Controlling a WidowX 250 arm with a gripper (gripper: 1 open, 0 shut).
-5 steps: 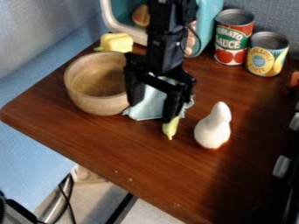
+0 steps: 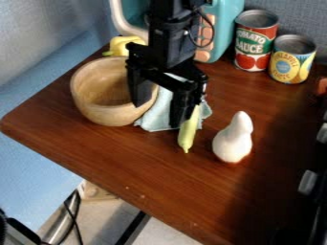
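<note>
The black gripper (image 2: 166,100) hangs over the table between a wooden bowl (image 2: 102,100) and a yellow-green elongated vegetable (image 2: 188,133), its fingers reaching down beside the bowl's right rim and over the vegetable's upper end. Whether it is shut on anything I cannot tell. A pale teal cloth (image 2: 156,120) lies under and beside the vegetable. A white gourd-like object (image 2: 232,142) stands to the right.
A tomato can (image 2: 254,46) and a yellow can (image 2: 292,63) stand at the back right. A teal bin (image 2: 215,29) and a yellow object (image 2: 124,44) are behind the arm. The table's front (image 2: 153,191) is clear.
The gripper has shifted a little left and up toward the bowl since one second ago, showing more of the vegetable. The objects on the table look unmoved.
</note>
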